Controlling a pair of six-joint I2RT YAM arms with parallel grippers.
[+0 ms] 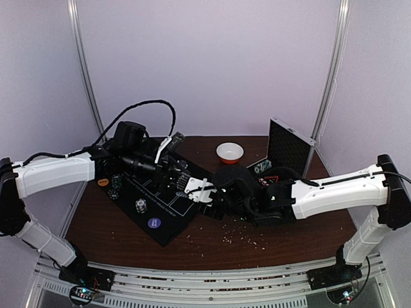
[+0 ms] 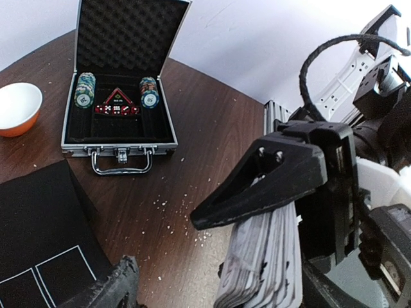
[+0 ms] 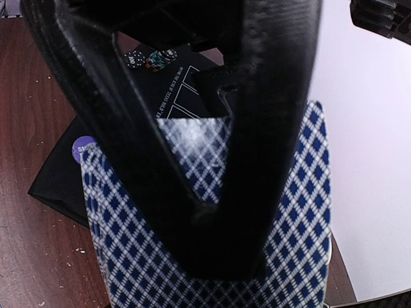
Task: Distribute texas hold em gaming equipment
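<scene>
A deck of playing cards with blue-and-white checked backs fills the right wrist view, its edges slightly fanned. My right gripper is closed on it, one dark finger lying across the backs. From the left wrist view, the pale card edges stick out below that gripper's finger. My left gripper is open beside the deck, with one fingertip visible at the lower edge; whether it touches the cards cannot be made out. The black poker mat lies beneath both arms.
An open chip case holds chip stacks and red dice. A white bowl stands at the back. On the mat are chips and a purple disc. Front table space is clear except for small crumbs.
</scene>
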